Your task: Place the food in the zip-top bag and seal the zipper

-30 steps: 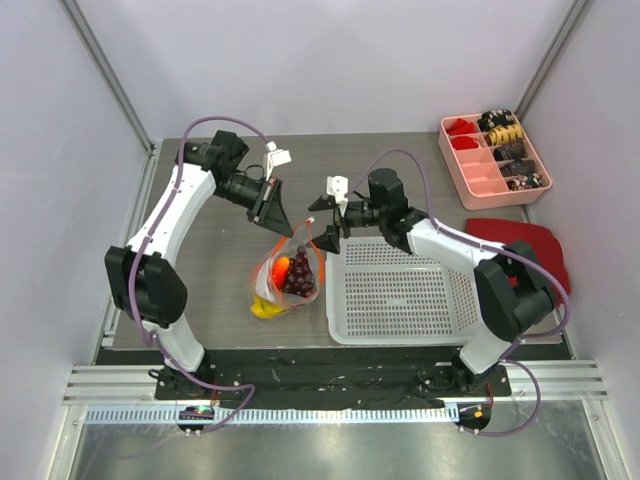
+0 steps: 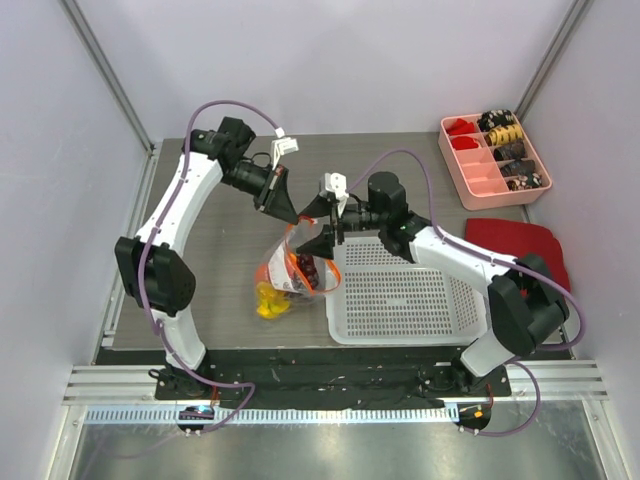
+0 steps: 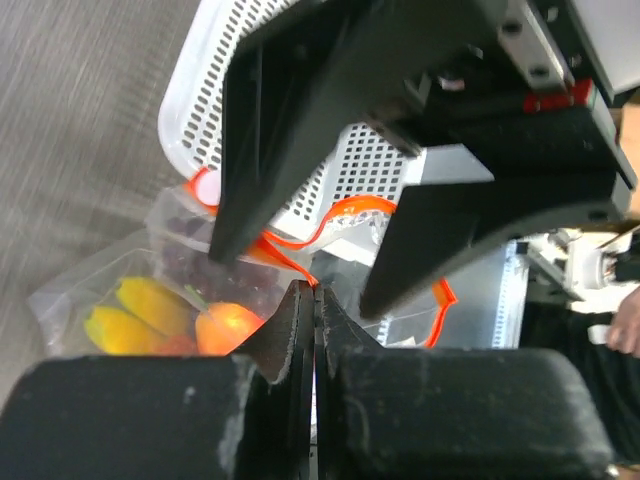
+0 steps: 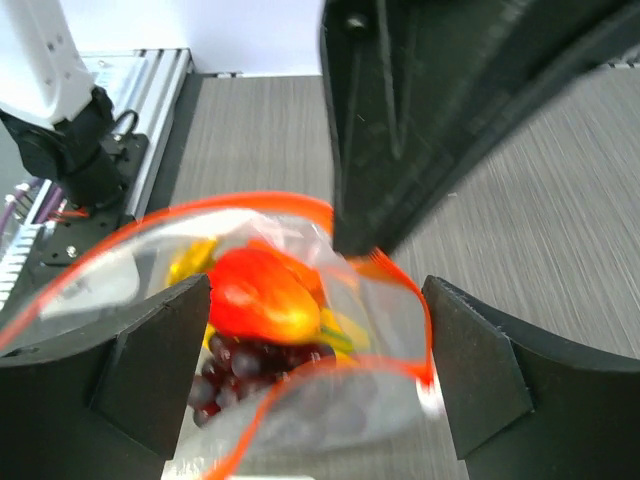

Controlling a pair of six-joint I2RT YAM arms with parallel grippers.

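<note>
The zip bag [image 2: 290, 282] with orange rim holds yellow items, an orange-red fruit [image 4: 262, 295] and dark grapes [image 4: 235, 370], its mouth spread. My left gripper [image 2: 290, 215] is shut on the bag's orange zipper edge [image 3: 300, 268] at its tip, as the left wrist view shows. My right gripper [image 2: 322, 227] reaches in from the right, part open, its fingers either side of the bag's top corner. In the right wrist view the orange rim runs between its fingers, and the left gripper's dark finger hangs just above.
A white perforated basket [image 2: 400, 330] lies right of the bag. A pink compartment box [image 2: 485, 185] stands at the back right, with a red cloth [image 2: 530, 245] in front of it. The table's left side is clear.
My left gripper has moved slightly right and up, and the bag's mouth has been drawn with it and opened wider. The right gripper has shifted slightly left around the bag's top.
</note>
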